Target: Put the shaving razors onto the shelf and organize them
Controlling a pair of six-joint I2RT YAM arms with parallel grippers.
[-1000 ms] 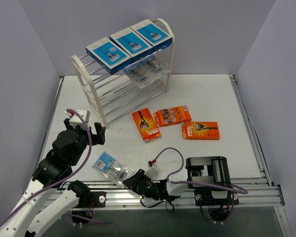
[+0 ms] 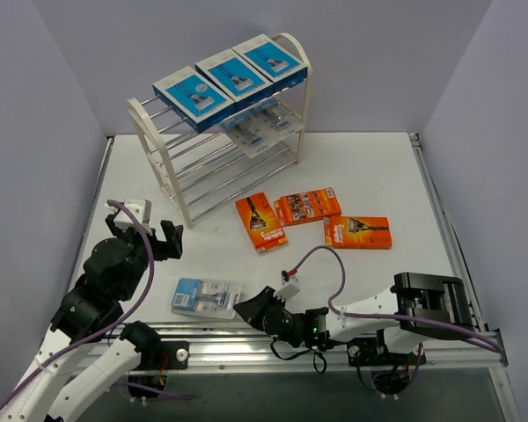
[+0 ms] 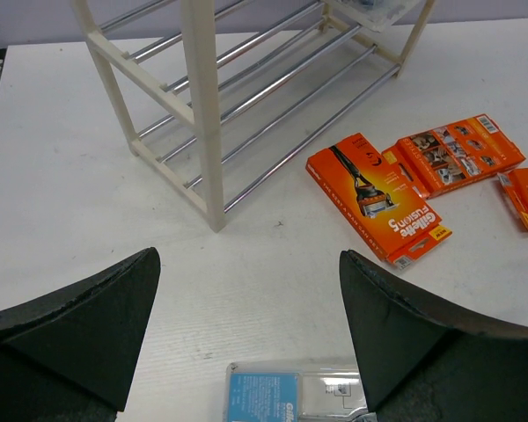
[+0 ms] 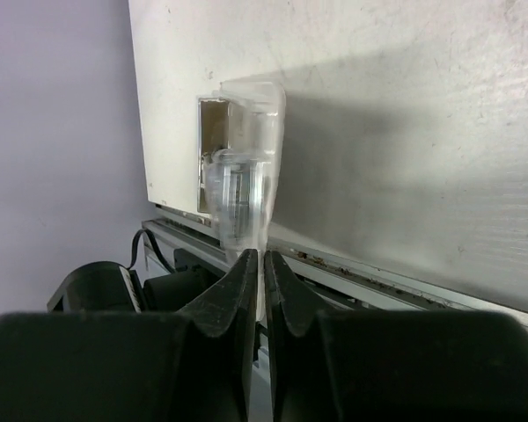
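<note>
A clear blister-packed razor [image 2: 205, 298] lies at the front of the table, its blue card showing in the left wrist view [image 3: 262, 396]. My right gripper [image 2: 243, 313] is at its right end; in the right wrist view its dark fingertips [image 4: 282, 272] close around the pack's thin edge. My left gripper is open above the table, left of the shelf. The white shelf [image 2: 178, 189] holds three blue razor boxes [image 2: 234, 76] on top and clear packs [image 2: 260, 132] below.
Three orange Gillette boxes [image 2: 260, 222] lie right of the shelf on the white table [image 2: 378, 167]. The table's right rear and centre front are clear. Grey walls bound the sides and back.
My right gripper has moved right and upward in the top view, and the clear pack has swung to lie more level with the front edge.
</note>
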